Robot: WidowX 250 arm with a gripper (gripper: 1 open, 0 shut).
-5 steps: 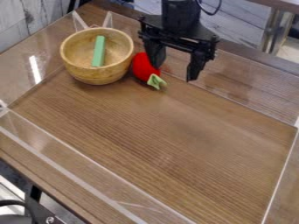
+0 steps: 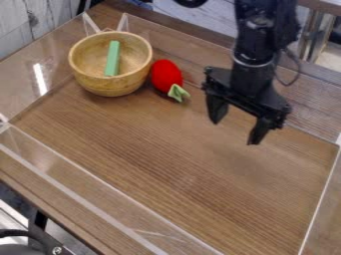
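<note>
My black gripper [image 2: 248, 115] hangs over the right side of the wooden table, its two fingers spread open, with nothing visible between them. To its left lies a red object with a pale green tip [image 2: 167, 78], apart from the fingers. A wooden bowl [image 2: 87, 68] at the upper left holds a pale green stick-like object [image 2: 114, 58].
The table [image 2: 160, 184] is bare across the front and middle. A white wall or rail runs along the upper left edge, and pale edging borders the top right.
My gripper and arm have shifted to the right and come forward from above the red object's side. The bowl and red object look unmoved.
</note>
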